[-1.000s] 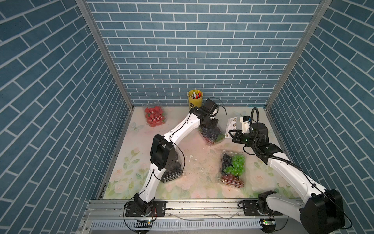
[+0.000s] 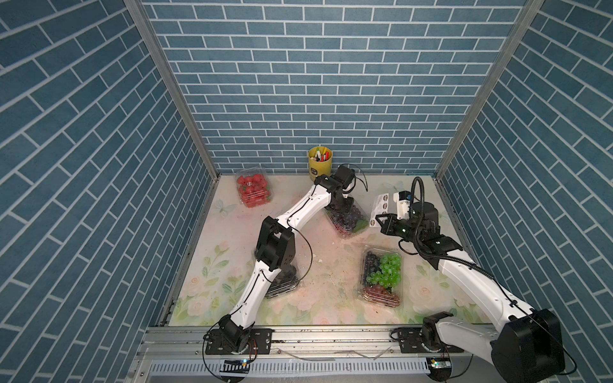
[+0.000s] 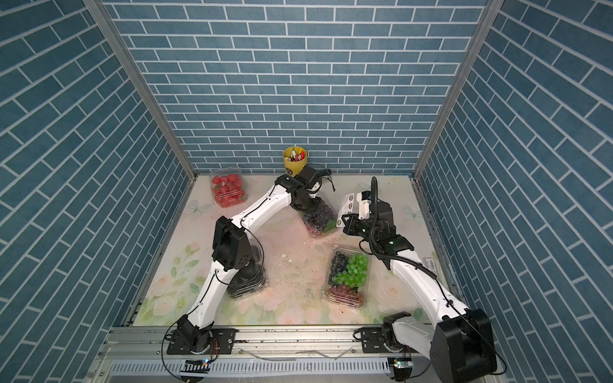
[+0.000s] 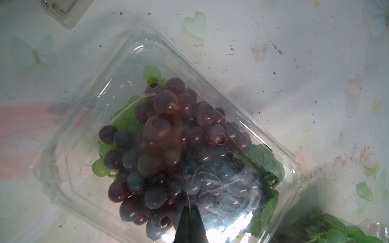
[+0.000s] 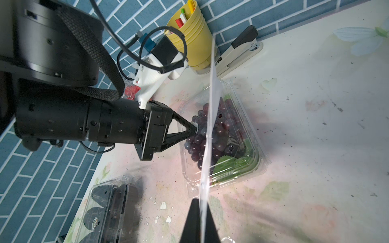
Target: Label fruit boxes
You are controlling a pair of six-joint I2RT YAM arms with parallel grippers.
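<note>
A clear box of dark grapes [image 4: 162, 141] lies askew near the table's centre. Over it is my left gripper, its fingers shut. A small pale patch shows at its fingertips in the right wrist view; I cannot tell whether it is a label or glare. In the left wrist view the left fingertips [image 4: 186, 218] overlap the lid, and contact is unclear. My right gripper is shut on a white label sheet [image 5: 208, 141], seen edge-on there. In the top left view that sheet [image 2: 379, 207] stands upright with several dark oval labels, right of the grape box.
A mixed grape box [image 2: 382, 277] sits front right, a strawberry box [image 2: 253, 188] back left. The left arm partly covers a dark fruit box [image 3: 245, 281]. A yellow pen cup [image 2: 320, 167] and a stapler [image 5: 239, 50] stand at the back. Front centre is free.
The left arm's elbow has shifted to the right, and its gripper has moved slightly over the grape box. The right arm and label sheet have hardly moved.
</note>
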